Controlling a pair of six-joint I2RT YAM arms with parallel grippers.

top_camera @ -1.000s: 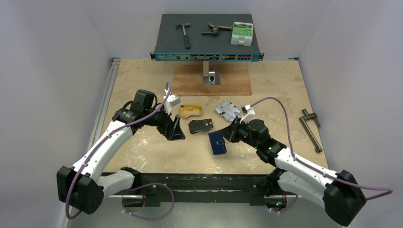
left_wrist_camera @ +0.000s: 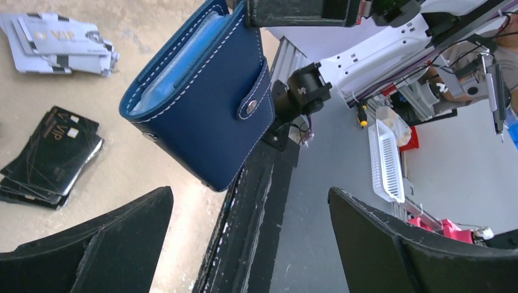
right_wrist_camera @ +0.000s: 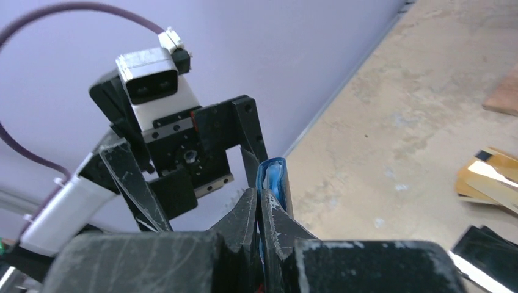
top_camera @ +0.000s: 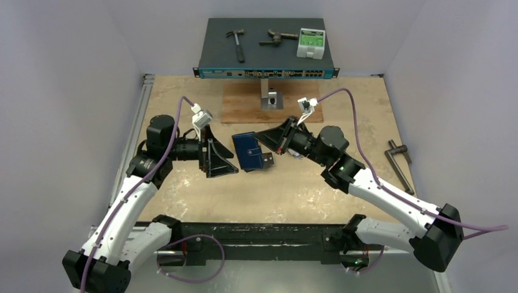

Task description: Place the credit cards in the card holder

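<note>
A dark blue card holder (top_camera: 247, 152) hangs above the table between the two arms, its stitched mouth and snap strap facing the left wrist camera. My right gripper (top_camera: 255, 135) is shut on one edge of the card holder (right_wrist_camera: 276, 174). Left of it, my left gripper (top_camera: 235, 162) stands open; nothing lies between its fingers, and the holder (left_wrist_camera: 207, 104) is beyond them. On the table lie black cards (left_wrist_camera: 55, 149) in a loose stack and silver cards (left_wrist_camera: 61, 43) fanned out. Gold cards (right_wrist_camera: 492, 177) show at the right wrist view's edge.
Behind the cards is a wooden board (top_camera: 238, 104) with a metal bracket (top_camera: 272, 99). A dark rack unit (top_camera: 262, 55) stands at the back with hammers and a white-green box (top_camera: 311, 43). A dark metal object (top_camera: 400, 165) lies at the right. The table's front is clear.
My right gripper has carried the card holder left and back, over the cards, turning it. The left arm has shifted a little back and left, its gripper turned and now spread wider in view.
</note>
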